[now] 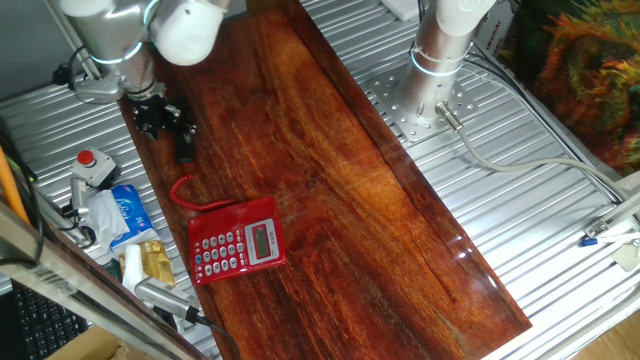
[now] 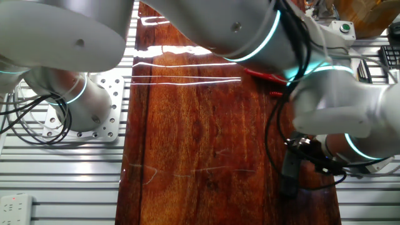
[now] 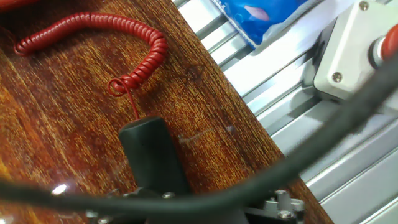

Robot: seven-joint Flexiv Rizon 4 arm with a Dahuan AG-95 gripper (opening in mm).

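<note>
A red desk phone [image 1: 238, 242] with grey keys and a small display lies on the wooden table. From its upper left, a coiled red cord [image 3: 118, 23] runs to the end of a black handset [image 3: 152, 152]. That handset [image 1: 184, 150] is near the table's left edge in exterior view 1. My gripper [image 1: 168, 118] is at the handset's far end, its metal linkages spread on both sides in the wrist view. The fingertips are hidden, so whether they grip the handset cannot be made out. In exterior view 2 the handset [image 2: 290, 170] sits beside the gripper [image 2: 312, 155].
Off the table's left edge are a red-buttoned box [image 1: 95, 167] and a blue tissue pack [image 1: 128, 215]. My own arm's base [image 1: 425, 100] stands to the right of the table [image 1: 340, 200]. The tabletop right of the phone is clear. A dark cable crosses the wrist view.
</note>
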